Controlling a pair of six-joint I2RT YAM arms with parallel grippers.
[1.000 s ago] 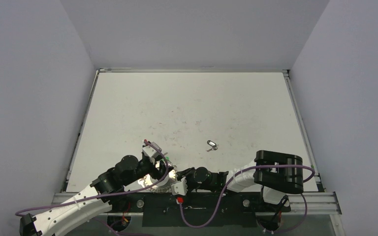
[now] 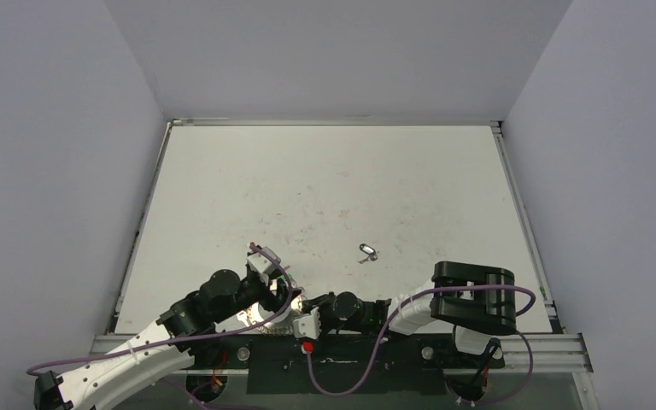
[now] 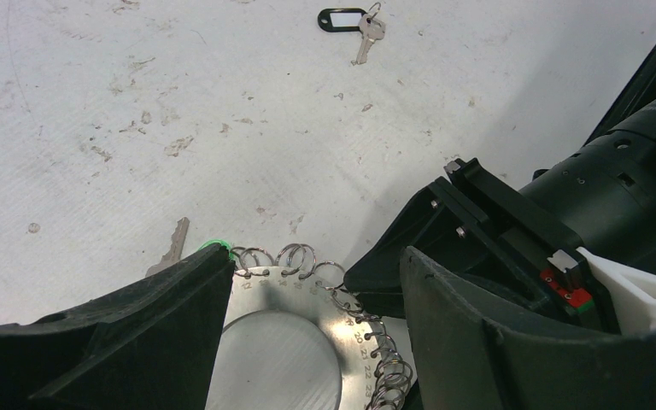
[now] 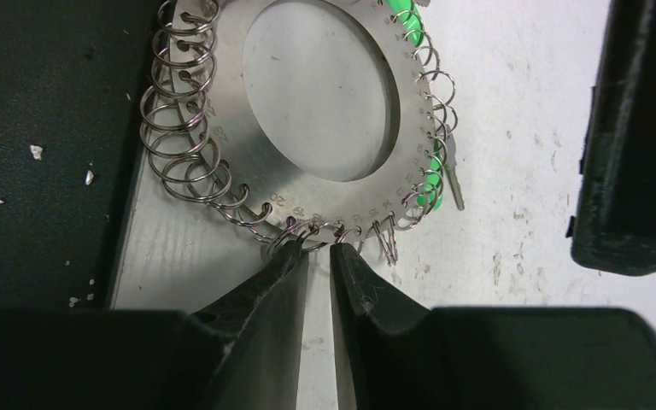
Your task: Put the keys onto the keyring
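Note:
A steel keyring plate [image 4: 299,188] with numbered holes, many wire rings and green tags lies at the table's front edge. A key [image 3: 174,243] and another with a black tag [image 3: 346,20] lie on the table, the latter farther back. My left gripper stands open over the plate. My right gripper is at the plate's rings, its fingertips a little apart; whether a ring is between them I cannot tell.
Both arms crowd the front middle of the table [image 2: 333,188], close to each other. The back and sides of the table are clear. Walls stand at back, left and right.
The right arm has shifted slightly to the left in the top view. The left arm looks unchanged.

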